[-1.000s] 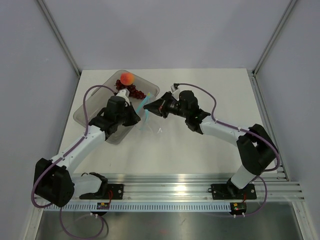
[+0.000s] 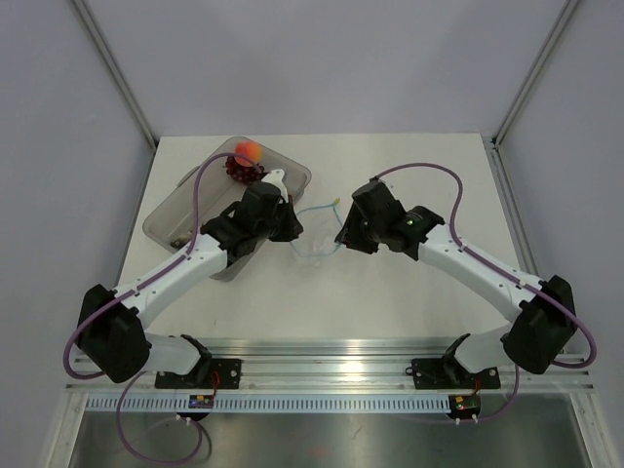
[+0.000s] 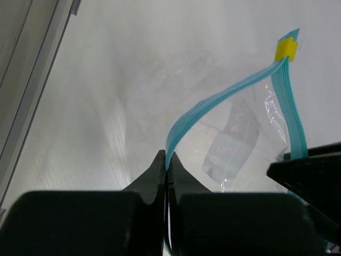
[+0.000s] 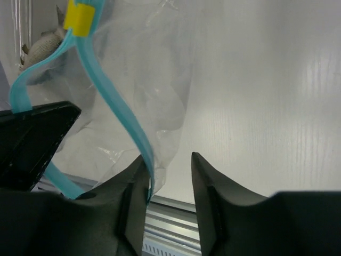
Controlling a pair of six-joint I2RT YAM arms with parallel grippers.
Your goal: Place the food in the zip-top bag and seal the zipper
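The clear zip bag (image 2: pixel 318 230) hangs between my grippers, its teal zipper mouth pulled partly apart, with a yellow slider (image 3: pixel 285 49) at one end. My left gripper is shut on one side of the zipper. My right gripper stands part open at the other zipper strip, which runs beside its left finger; whether it grips it I cannot tell. A fish (image 4: pixel 43 48) shows behind the bag in the right wrist view. Grapes (image 2: pixel 241 171) and an orange-red fruit (image 2: pixel 249 150) are in the grey bin.
The grey bin (image 2: pixel 171 207) fills the left of the table, partly under my left arm. The white table (image 2: pixel 439 166) is bare at the right and front. Metal rails run along its edges.
My right gripper has swung down and right from near the left one, spreading the bag's mouth. The left gripper has shifted right, taking its zipper side along.
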